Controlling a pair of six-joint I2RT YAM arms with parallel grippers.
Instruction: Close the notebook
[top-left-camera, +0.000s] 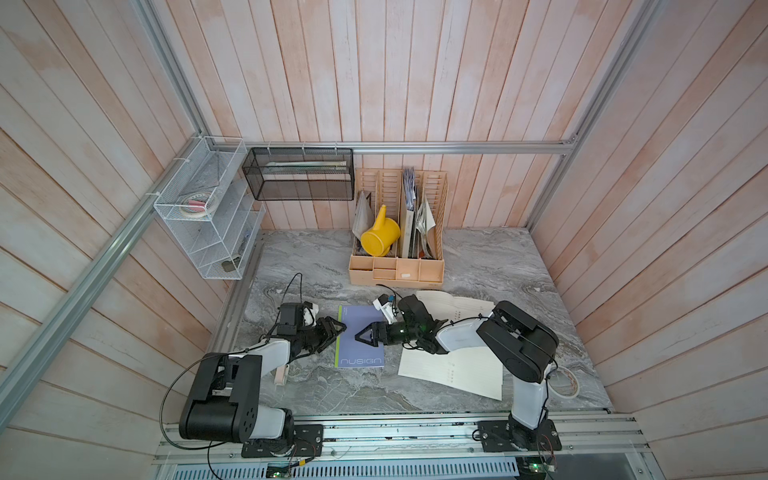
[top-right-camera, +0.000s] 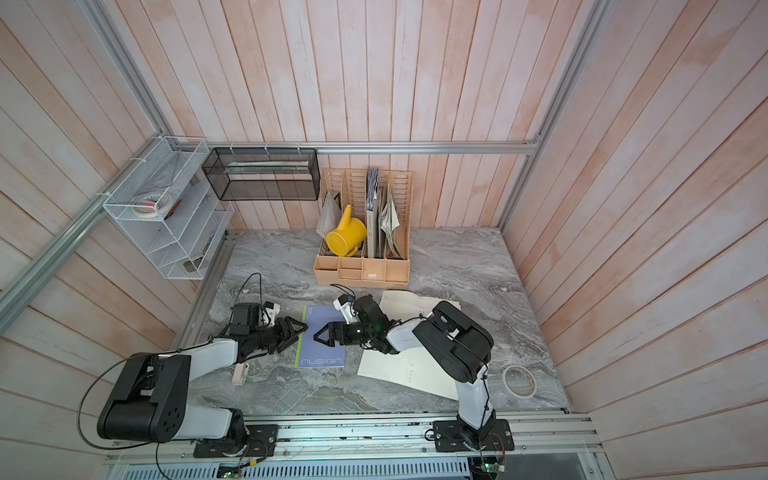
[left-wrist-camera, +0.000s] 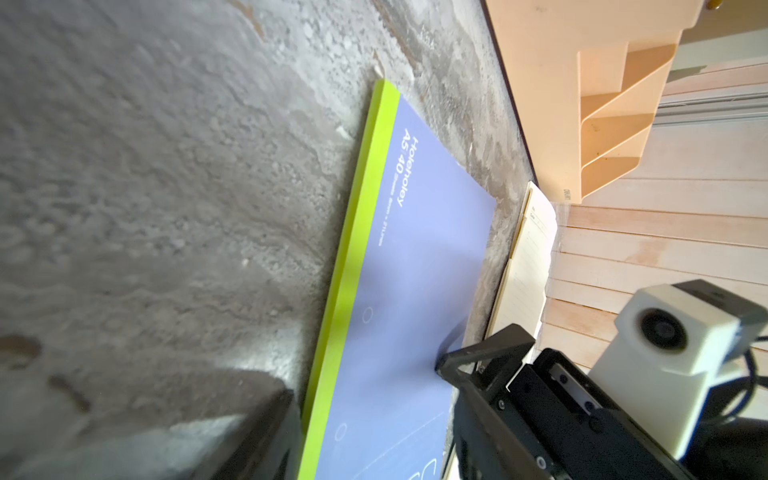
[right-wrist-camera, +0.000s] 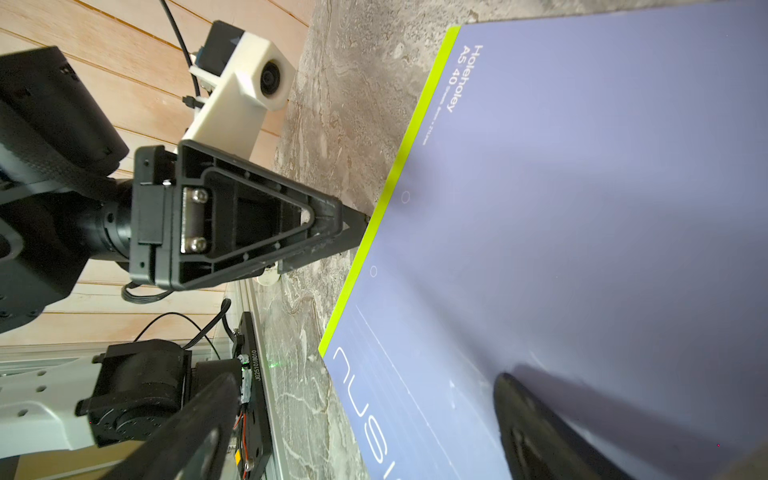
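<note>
A blue notebook (top-left-camera: 360, 352) with a lime spine lies flat on the marble table, its cover up. My left gripper (top-left-camera: 329, 331) is at its spine edge, fingers open, seen at the bottom of the left wrist view. My right gripper (top-left-camera: 368, 334) is low over the cover's right half, its fingers apart along the bottom of the right wrist view with the cover beneath them. Cream open pages (top-left-camera: 448, 376) lie to the right, partly under the right arm.
A wooden organizer (top-left-camera: 396, 276) with papers and a yellow watering can (top-left-camera: 381, 238) stands behind. A tape roll (top-right-camera: 520, 392) lies at front right. Clear table remains at back left and back right.
</note>
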